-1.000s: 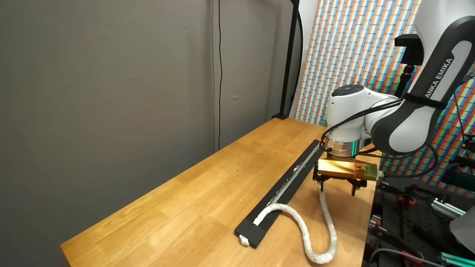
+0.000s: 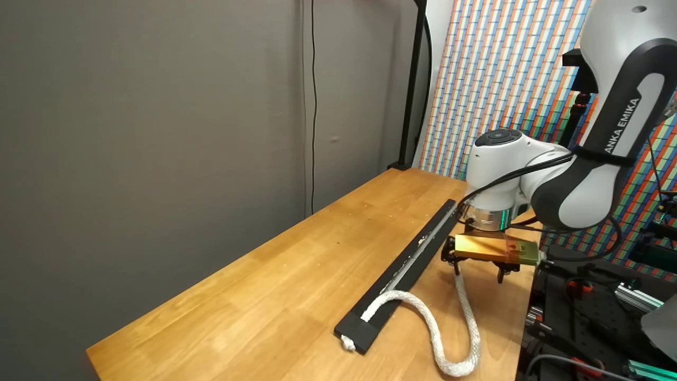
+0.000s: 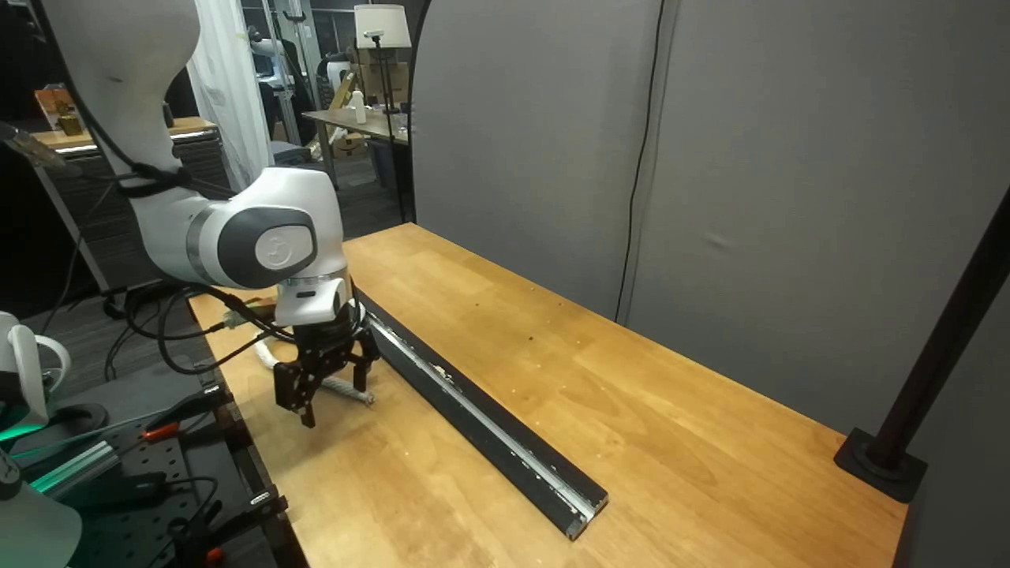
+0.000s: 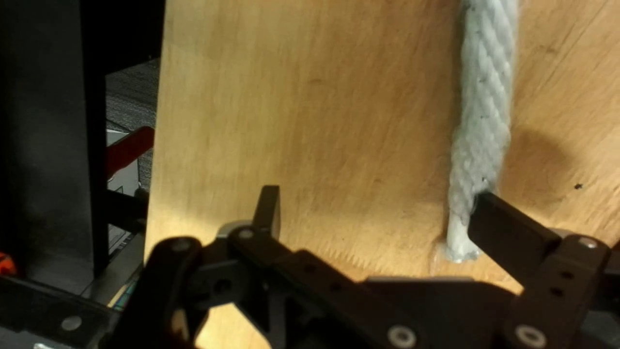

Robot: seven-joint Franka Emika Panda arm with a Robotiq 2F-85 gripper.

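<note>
A white rope (image 2: 436,338) curves over the wooden table, one end under a black block at the near end of a long black channel (image 2: 406,270). In the wrist view the rope's free end (image 4: 479,125) lies between my spread fingers, close against the right finger (image 4: 511,227) and well apart from the left one. My gripper is open, low over the table. Exterior view 2 shows the gripper (image 3: 336,405) straddling the rope end, beside the channel (image 3: 483,426); whether the finger touches the rope, I cannot tell.
The table's edge (image 4: 158,116) runs close to the left finger in the wrist view. Past it sits dark equipment. Much of the table (image 2: 273,286) on the channel's far side is bare, and a black pole (image 2: 412,95) stands at its back corner.
My gripper has come down slightly toward the table. The rope and channel look unmoved.
</note>
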